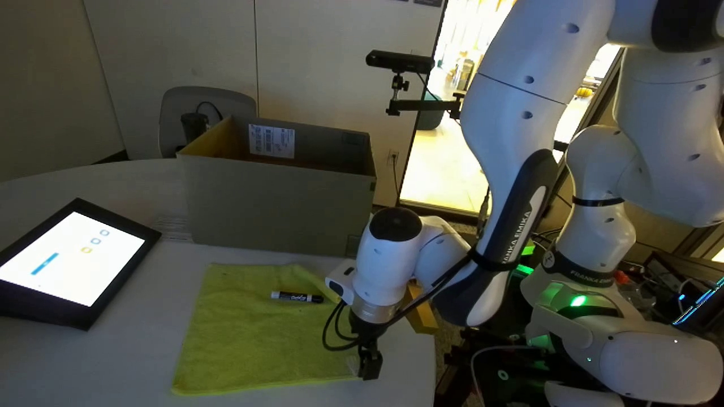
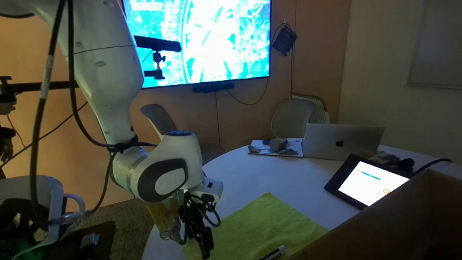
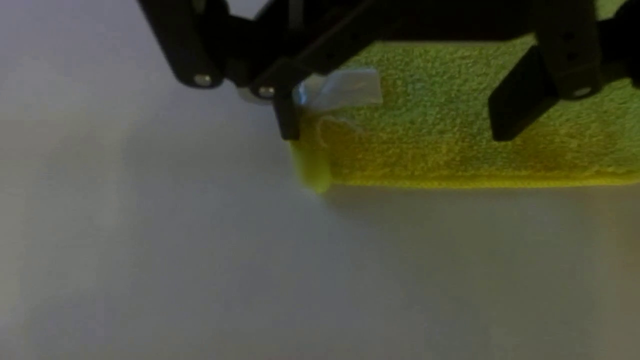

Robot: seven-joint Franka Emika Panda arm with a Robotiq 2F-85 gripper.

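A yellow-green towel [image 1: 261,339] lies spread on the white table. In exterior view 1 my gripper [image 1: 370,369] is low at the towel's near right corner, covering that corner. Seen from the wrist, the gripper stands open, its two fingers wide apart with the towel's edge [image 3: 456,180] showing between them. The left finger [image 3: 288,120] is right at the corner, beside a whitish tag [image 3: 351,89]; whether it touches the cloth, I cannot tell. A black and white marker [image 1: 296,297] rests on the towel's far part.
Behind the towel stands a large open cardboard box [image 1: 278,203]. A tablet with a lit screen [image 1: 71,254] is at the left. The laptop [image 2: 342,141] sits farther off in exterior view 2. Bare table borders the towel's near edge.
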